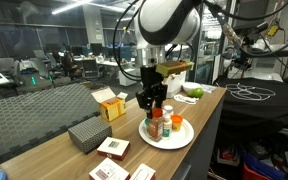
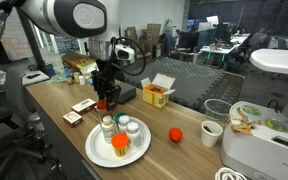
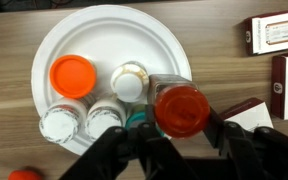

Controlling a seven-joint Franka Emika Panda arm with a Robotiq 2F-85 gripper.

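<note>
My gripper is shut on a bottle with an orange-red cap [image 3: 181, 110], seen from above in the wrist view. In exterior view 1 that bottle [image 1: 155, 130] stands upright at the near-left part of the white plate [image 1: 181, 136]; whether its base touches the plate cannot be told. Several other bottles share the plate: one with an orange cap [image 3: 73, 76], one with a cream cap [image 3: 130, 82], and two white-capped ones, one of them at the plate's edge [image 3: 60, 122]. A teal cap is partly hidden behind my fingers [image 3: 126, 147].
Small boxes [image 3: 274, 32] lie beside the plate. Exterior view 2 shows a red ball [image 2: 175, 134], a white cup [image 2: 210, 133] and an open yellow box [image 2: 158, 91]. A grey block [image 1: 90, 133] stands left of the plate. Bare wood lies between plate and ball.
</note>
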